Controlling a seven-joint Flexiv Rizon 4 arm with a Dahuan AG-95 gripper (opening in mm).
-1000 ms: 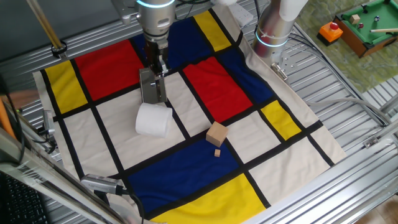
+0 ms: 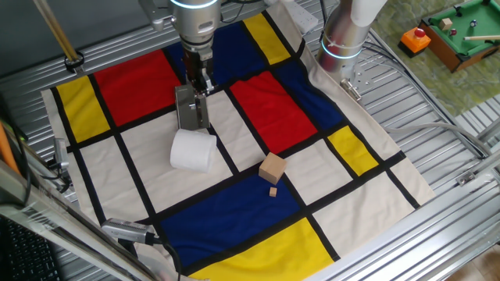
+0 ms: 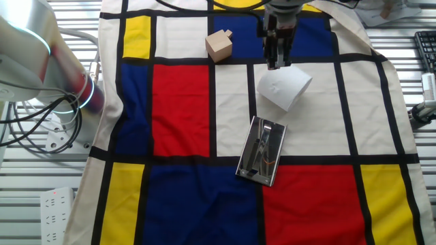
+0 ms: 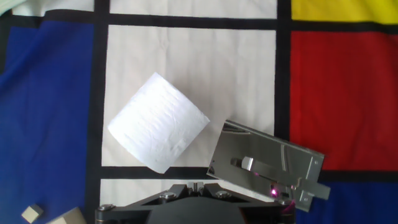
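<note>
A white paper roll lies on its side on a pale panel of the cloth; in the wrist view the roll is left of centre. Close by, a shiny metal plate with a raised latch-like part lies flat; the wrist view shows this metal plate at lower right, apart from the roll. My gripper hangs above the cloth, its fingertips together and nothing visible between them. From the first exterior view, the gripper overlaps the plate's far part.
The cloth has coloured panels and black bands. A larger wooden cube and a tiny wooden cube sit close together. At the right stands a robot column. The near cloth panels are mostly clear.
A blurred shape at the left edge a second ago is gone. The roll, plate and cubes have stayed put, and my arm shows hardly any movement.
</note>
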